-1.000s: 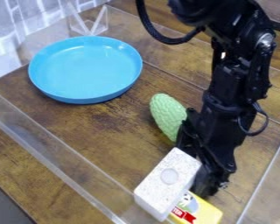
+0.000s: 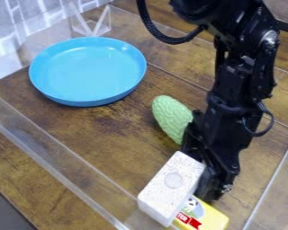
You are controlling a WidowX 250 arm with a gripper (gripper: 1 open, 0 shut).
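Note:
My black gripper (image 2: 204, 166) hangs low at the right of the wooden table, its lower end right behind a white speckled block (image 2: 171, 187) at the front. Its fingers are mostly hidden by the block and their own dark shape. A yellow box with a red label (image 2: 202, 216) lies beside the block at the bottom edge. A green textured oblong object (image 2: 169, 112) lies just left of the arm, partly behind it.
A blue plate (image 2: 86, 70) sits at the upper left. A clear plastic wall runs diagonally along the lower left. The wooden surface (image 2: 75, 135) between plate and block is open.
The arm, block and green object have shifted very slightly; the box and plate look unmoved.

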